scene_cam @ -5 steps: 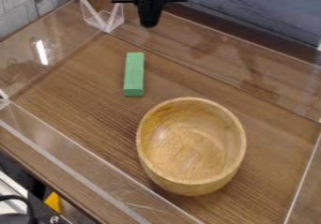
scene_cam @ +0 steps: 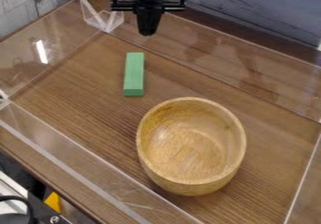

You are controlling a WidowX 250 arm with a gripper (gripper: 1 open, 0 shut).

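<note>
My black gripper (scene_cam: 148, 22) hangs at the top centre of the camera view, above the back of the wooden tray floor; its fingers are small and dark, and their opening is hard to make out. Below it a green block (scene_cam: 134, 73) lies flat, long side running front to back, apart from the gripper. A round yellow-tan bowl (scene_cam: 190, 145), empty, sits at the lower right.
Clear plastic walls edge the wooden floor (scene_cam: 251, 73) at left, back and right, with a clear angular piece at upper left. The floor's middle right and lower left are bare. A dark object shows at the bottom-left corner.
The gripper has come a little lower and toward the front, nearer the green block. The block and bowl have not moved.
</note>
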